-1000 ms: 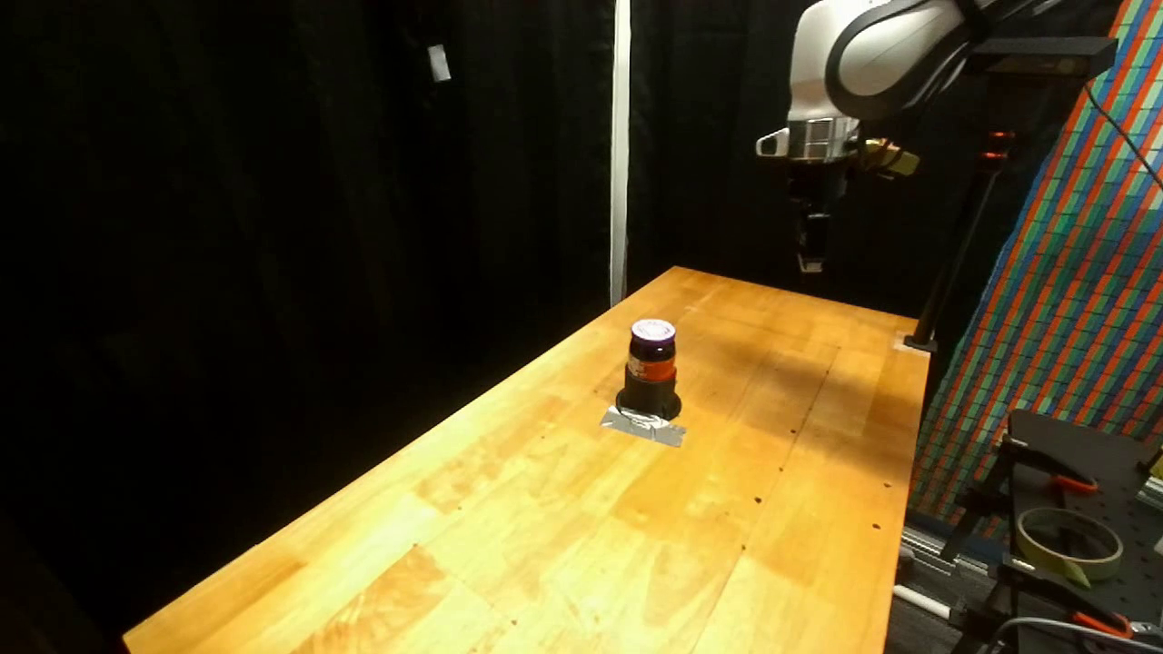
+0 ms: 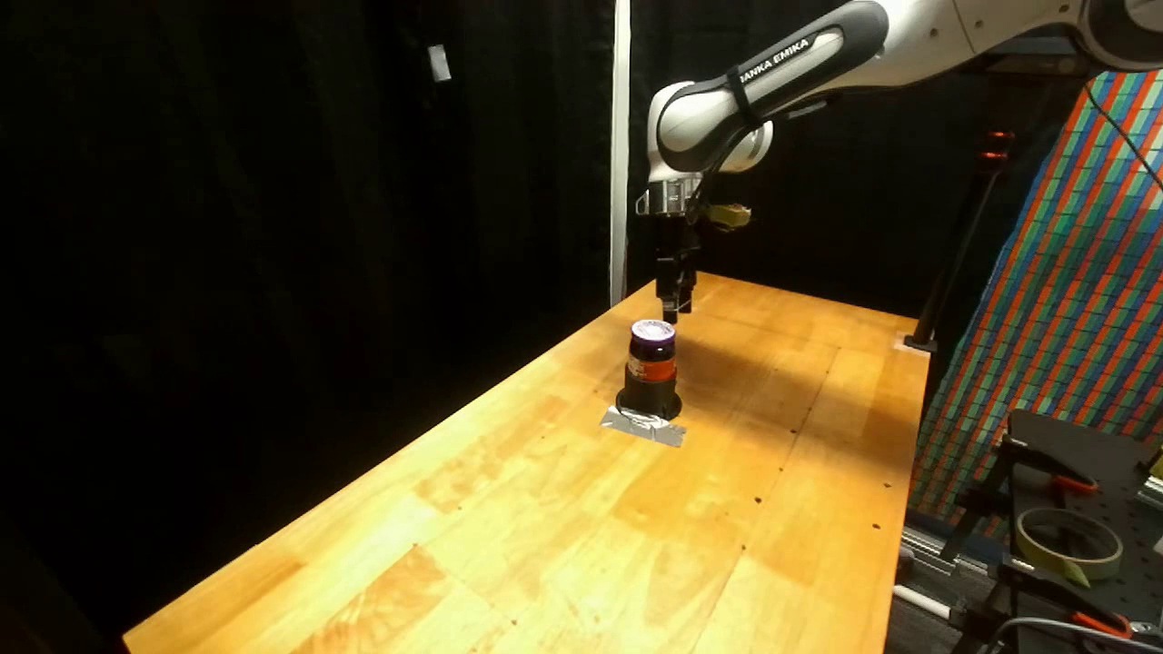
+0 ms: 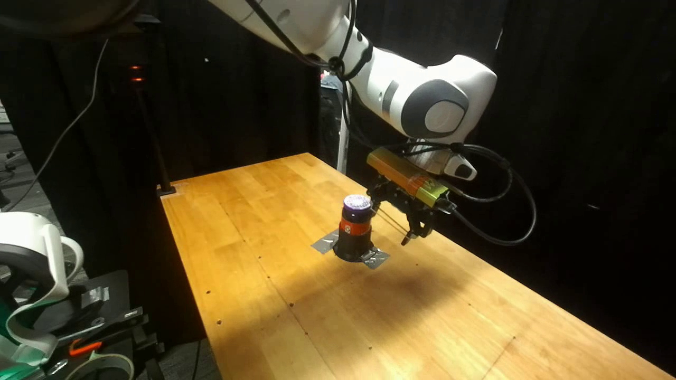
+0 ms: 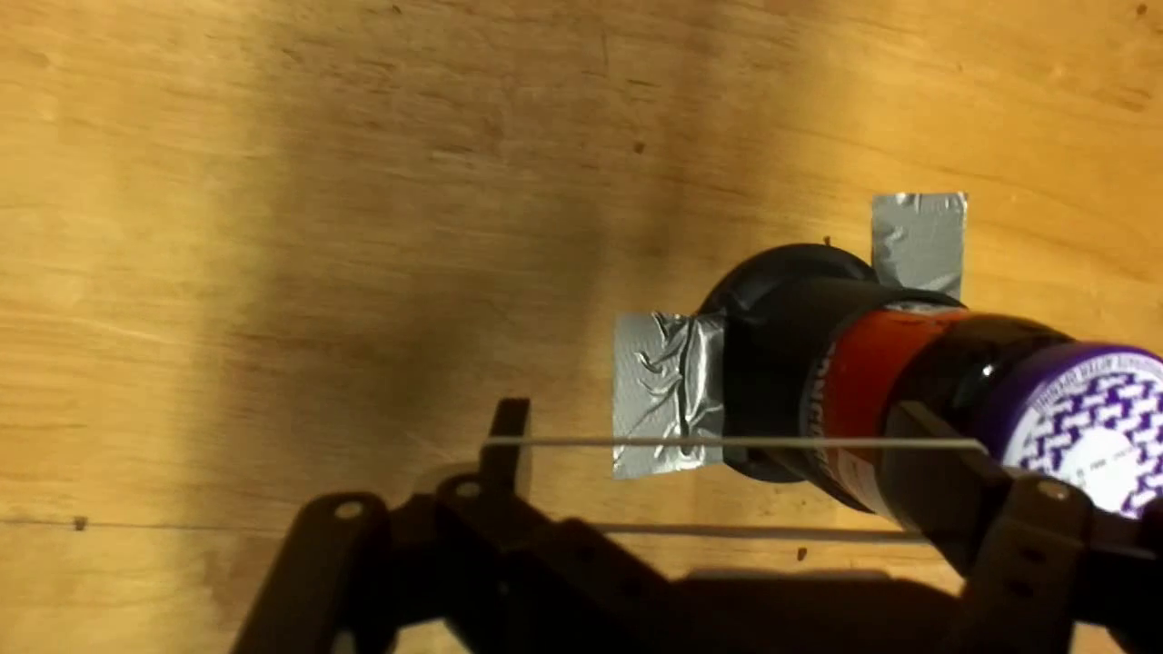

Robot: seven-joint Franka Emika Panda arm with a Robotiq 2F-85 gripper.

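Observation:
A dark jar point(image 2: 651, 354) with an orange label and a purple-rimmed lid point(image 3: 357, 202) stands upright in a black round holder point(image 3: 351, 249). Silver tape point(image 4: 668, 392) fixes that holder to the wooden table. Close beside the jar, around lid height, is my gripper point(image 3: 391, 221). Its fingers are spread wide, with thin bands point(image 4: 763, 442) stretched across the gap and no object held there. In the wrist view the right finger point(image 4: 943, 469) overlaps the jar's side; whether they touch, I cannot tell. The lid point(image 4: 1096, 436) sits at the right edge of that view.
Bare tabletop point(image 2: 611, 523) surrounds the holder. A post point(image 2: 959, 251) rises at the table's far corner. Off the table's side, a dark cart point(image 2: 1079, 523) carries clamps and a tape roll point(image 2: 1068, 541). A cable point(image 3: 523, 209) loops out from the wrist.
In exterior view 1 the arm has swung left and down, bringing the gripper from high over the far end of the table to beside the jar. The jar has not moved.

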